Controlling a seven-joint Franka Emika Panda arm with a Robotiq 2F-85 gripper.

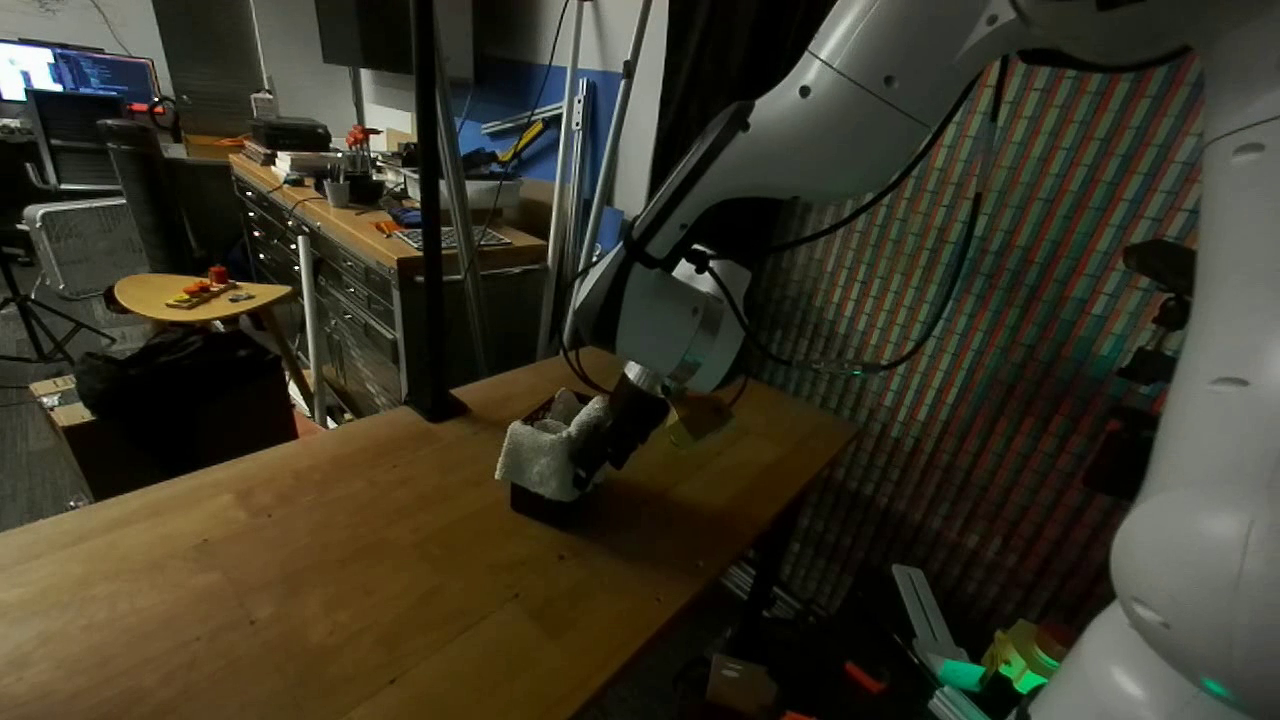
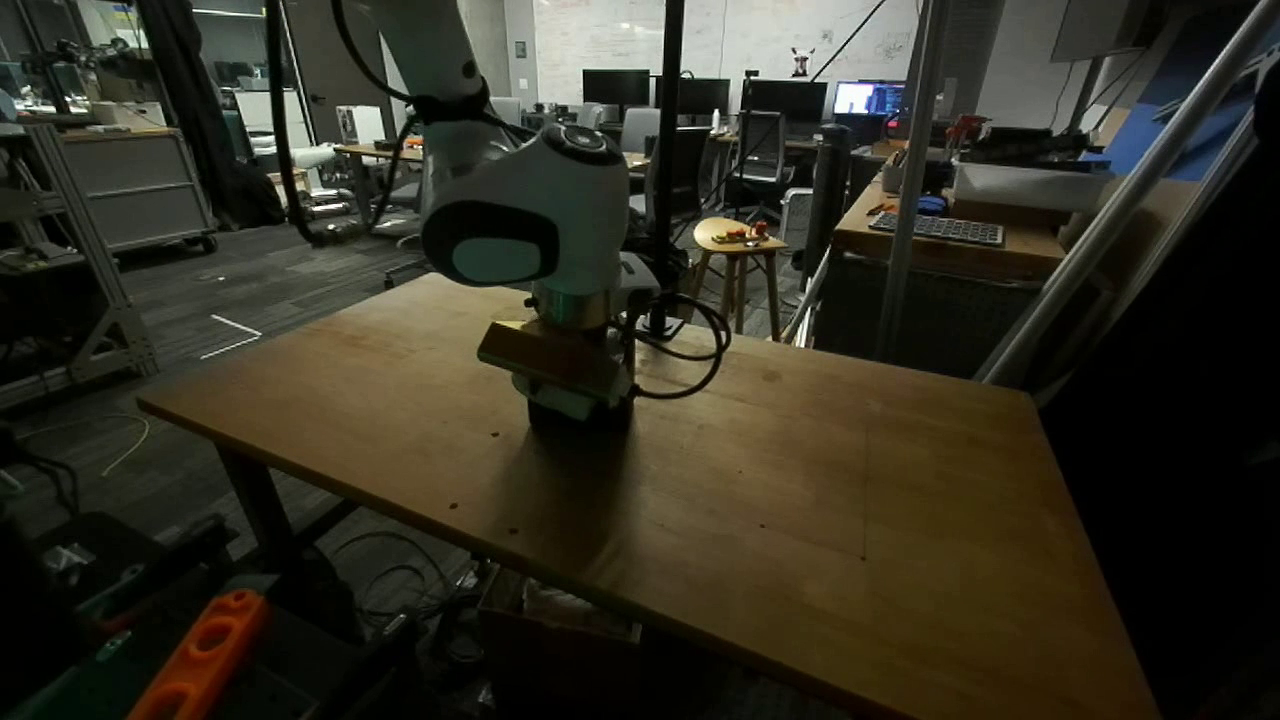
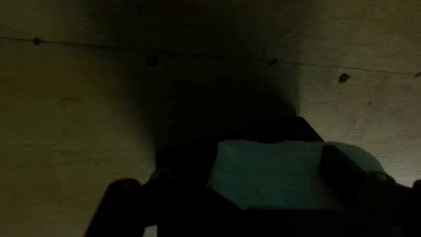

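Note:
A pale cloth (image 1: 542, 463) drapes over the rim of a small black box (image 1: 542, 505) standing on the wooden table. In exterior view 1 my gripper (image 1: 593, 463) is at the box's right side, its fingers close against the cloth. The wrist view shows the gripper open, with a dark finger (image 3: 341, 170) overlapping the cloth (image 3: 272, 173) on the right. Behind the cloth the dark box edge (image 3: 284, 129) shows. From exterior view 2, the arm hides most of the box (image 2: 576, 418); whether both fingers touch cloth is too dark to tell.
Broad bare table (image 2: 780, 480) surrounds the box. A black upright post (image 1: 426, 240) stands at the table's far edge. Cables (image 2: 708, 360) loop beside the wrist. A cabinet (image 1: 360, 270) and a small stool (image 2: 738, 236) stand beyond the table.

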